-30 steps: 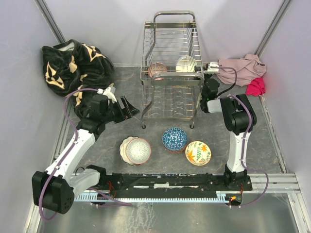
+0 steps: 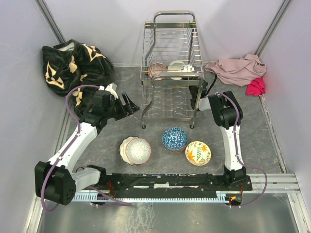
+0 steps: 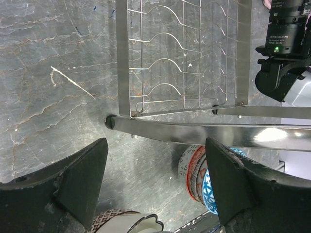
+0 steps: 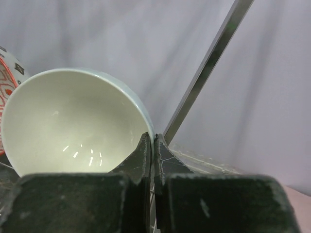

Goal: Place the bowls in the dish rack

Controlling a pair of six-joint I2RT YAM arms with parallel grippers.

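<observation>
A two-tier steel dish rack stands at the back, with a pink patterned bowl and a white bowl on its upper tier. My right gripper is at the white bowl's rim, shut; its tips meet at the rim, partly hidden by the rack in the top view. My left gripper stands open left of the rack, nothing between its fingers. In front are a stack of pale bowls, a blue patterned stack and a yellow floral bowl.
A dark patterned cloth lies at the back left. Pink cloth and red cloth lie at the back right. The floor between rack and bowl stacks is clear.
My right arm has moved left into the rack's right side, toward the white bowl, which appears shifted slightly left. The left arm has shifted slightly.
</observation>
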